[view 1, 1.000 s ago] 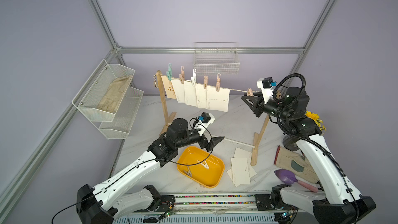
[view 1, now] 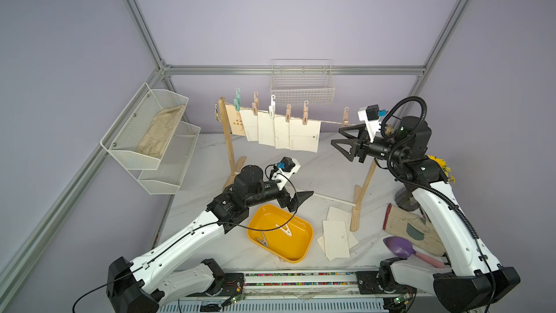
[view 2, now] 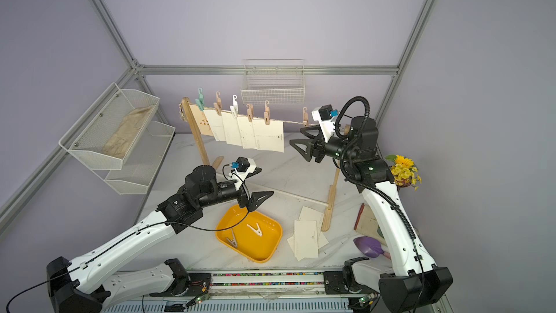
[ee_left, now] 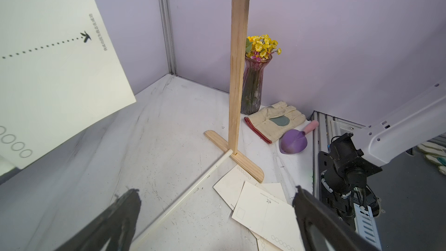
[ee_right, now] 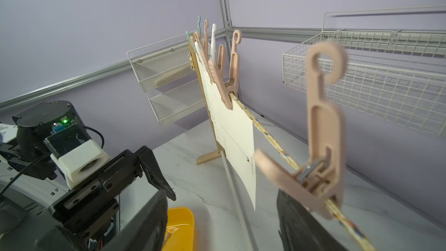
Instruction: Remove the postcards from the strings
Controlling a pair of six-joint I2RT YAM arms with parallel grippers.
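Observation:
Several postcards (view 1: 304, 135) hang from a string (ee_right: 274, 141) by clothespins, toward the left wooden post. A pink clothespin (ee_right: 325, 134) sits on the string by itself, without a card. Beside that pin, at the string's right part, is my right gripper (view 1: 341, 144); its fingers stand apart and hold nothing. In the right wrist view the pin is just beyond one of its fingers (ee_right: 304, 225); whether they touch I cannot tell. Above the yellow tray, my left gripper (view 2: 266, 183) is open and empty. Loose postcards (view 1: 336, 237) lie overlapping on the table.
The yellow tray (view 1: 253, 235) contains loose clothespins. A wooden post (ee_left: 236, 79) supports the string's right end. Gloves (view 1: 412, 227), a purple trowel (view 1: 399, 247) and a flower vase (ee_left: 252, 86) occupy the right side. Between the posts, the tabletop behind the rod is clear.
My right gripper has opened and let go of the lone pink clothespin, which stays on the string. The string has risen there and the hanging cards have swayed. The left arm is still.

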